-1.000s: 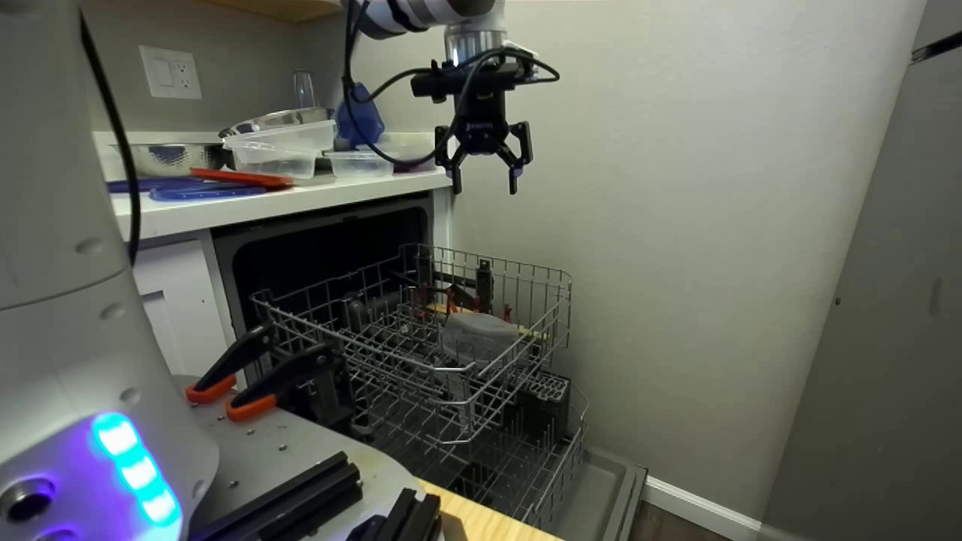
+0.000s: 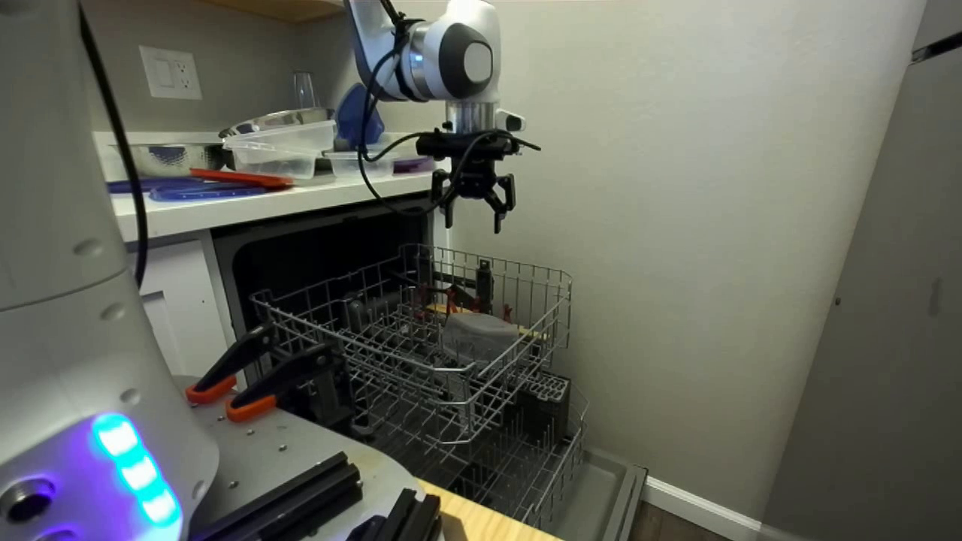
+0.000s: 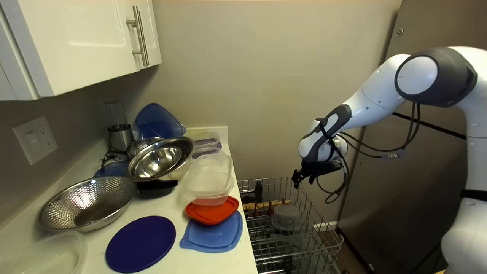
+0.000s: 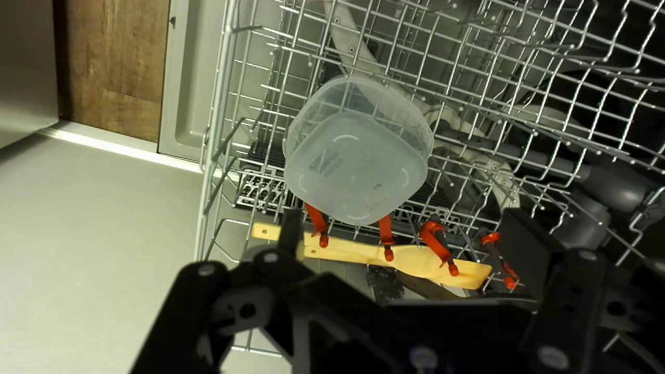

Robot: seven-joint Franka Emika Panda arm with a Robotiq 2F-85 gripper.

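Note:
My gripper (image 2: 473, 224) hangs above the pulled-out upper dishwasher rack (image 2: 415, 352), its fingers pointing down and spread apart with only air between them. In the wrist view a clear plastic container (image 4: 356, 168) rests upside down on that rack, beyond my fingertips and not touched. A wooden spatula (image 4: 374, 252) with red clips (image 4: 436, 244) beside it lies along the rack's side, visible between and past my open fingers. From the second exterior view, the gripper (image 3: 303, 182) is over the rack's far side, its fingers partly hidden.
Left of the rack, the counter (image 3: 191, 260) holds steel bowls (image 3: 159, 160), a colander (image 3: 89, 203), clear containers (image 3: 210, 176), a red lid (image 3: 212, 210) and blue lids (image 3: 140, 244). The wall (image 2: 703, 225) stands close behind the rack. Below is a lower rack (image 2: 541, 487).
My gripper has come down toward the upper rack and shifted slightly left in the first exterior view, turning a little. The rack and the container have stayed put.

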